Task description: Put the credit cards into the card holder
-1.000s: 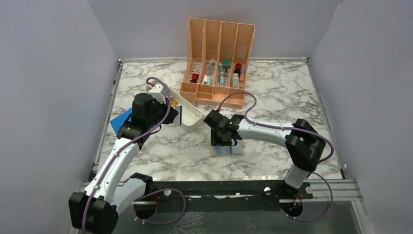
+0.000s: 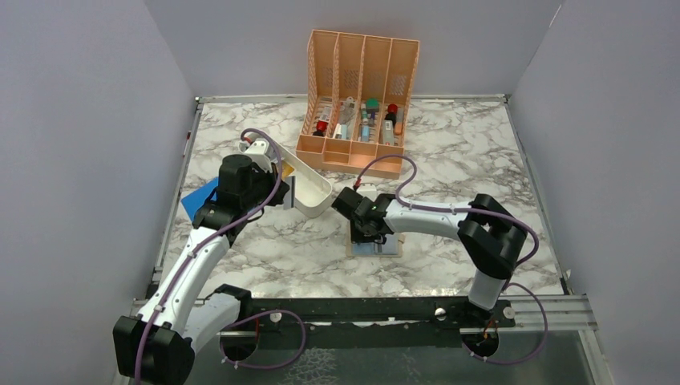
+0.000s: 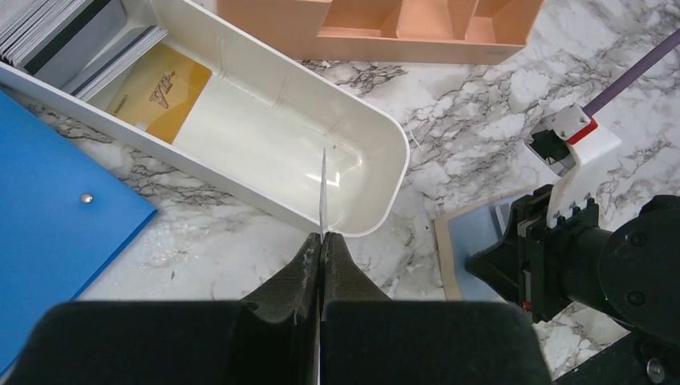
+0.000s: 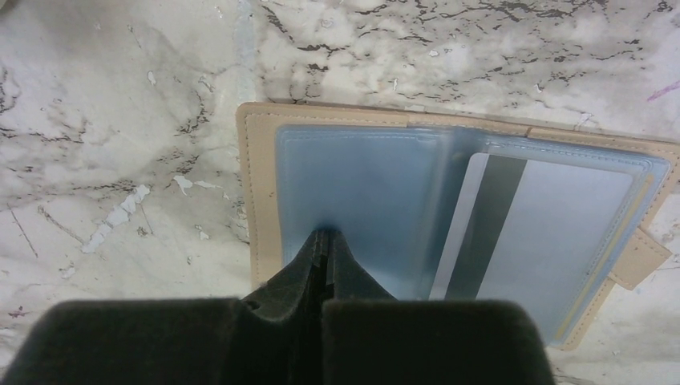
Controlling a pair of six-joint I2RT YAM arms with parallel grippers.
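Held edge-on in my left gripper is a thin card (image 3: 323, 192), pointing away from the fingers; the top view shows its pale face (image 2: 289, 193) near the white bin. The open card holder (image 4: 261, 192), beige with clear bluish pockets, lies flat on the table. A white card with a dark stripe (image 4: 553, 216) sits in its right pocket. Over the holder's left pocket (image 4: 361, 176), which looks empty, my right gripper is shut, with its tips at or just above the plastic. Nothing shows between those fingers.
More cards (image 3: 68, 36) stand stacked in the far end of the white bin (image 3: 273, 144), beside a yellow card (image 3: 160, 92). A blue folder (image 3: 64, 216) lies left of it. The orange divided organiser (image 2: 353, 148) stands behind. Table to the right is clear.
My right gripper shifted slightly left over the holder. Its fingers closed at the holder's left pocket but caught none of the plastic. The left arm stays nearly still, with its card turned slightly.
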